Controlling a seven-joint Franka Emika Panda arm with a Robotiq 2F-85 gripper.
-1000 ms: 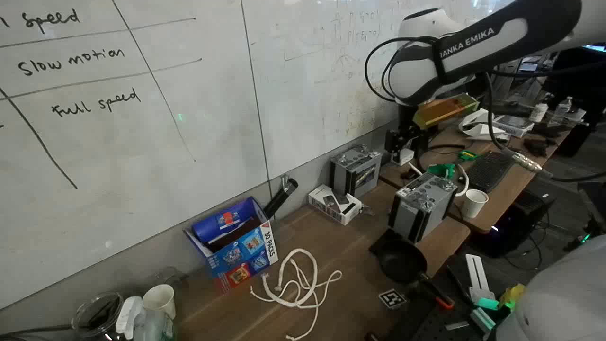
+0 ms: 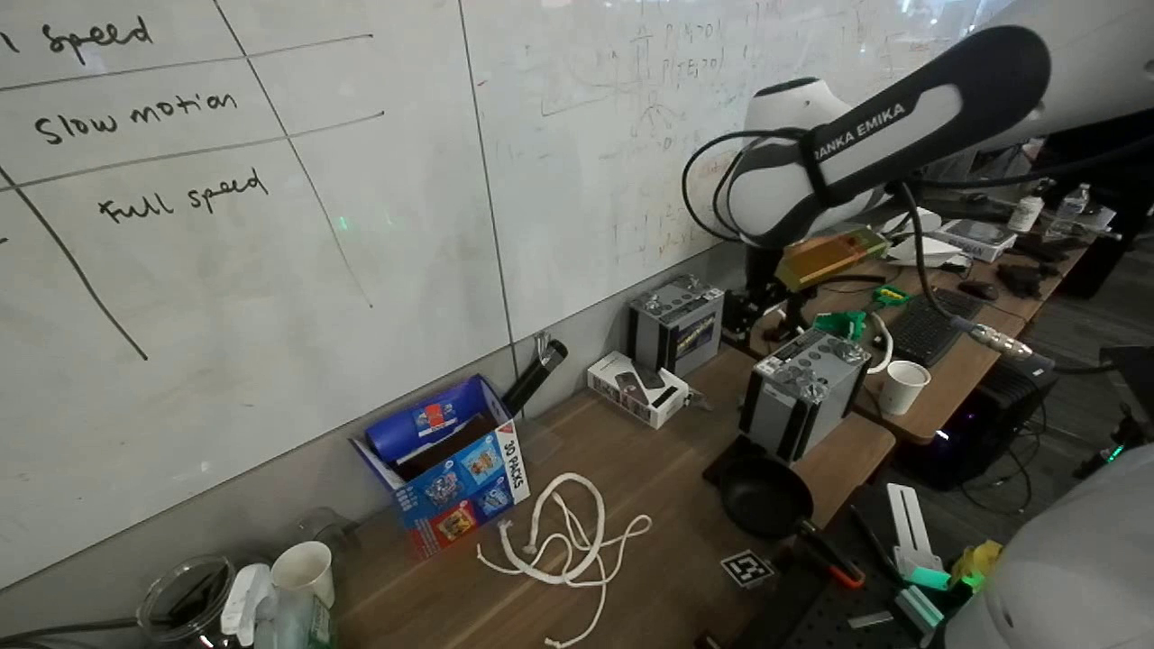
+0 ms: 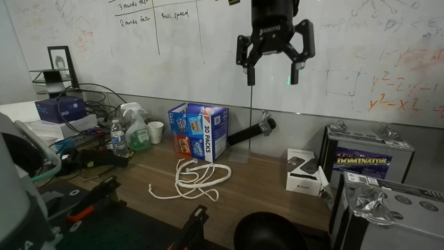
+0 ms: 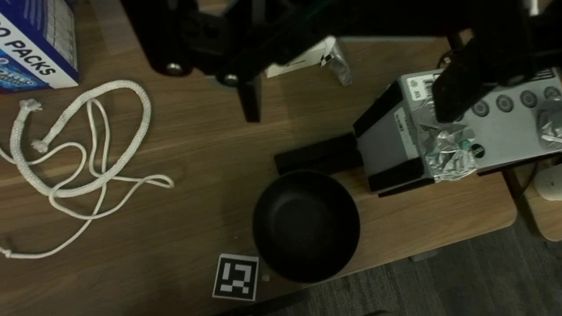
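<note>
My gripper (image 3: 272, 79) hangs high in front of the whiteboard, open, with nothing between its fingertips. In the wrist view its dark fingers (image 4: 250, 100) are spread wide above the table. A white rope (image 3: 204, 177) lies loosely coiled on the wood. Behind it stands a blue snack box (image 3: 199, 133), its top open, with something blue showing inside. A black pan (image 4: 306, 226) rests near the table edge, beside a printed marker (image 4: 235, 277). My gripper is apart from all of these.
Two grey battery-like boxes stand on the right, the nearer one (image 2: 806, 395) beside the pan. A white phone box (image 2: 638, 388) and a black tube (image 3: 252, 131) lie near the wall. A spray bottle (image 3: 137, 129) and paper cup (image 3: 155, 132) stand at left. Mid-table is clear except for the rope.
In exterior view 1 the arm and gripper have shifted left and somewhat lower. A pale patch beside the gripper no longer shows there. The rope, snack box and pan have not moved.
</note>
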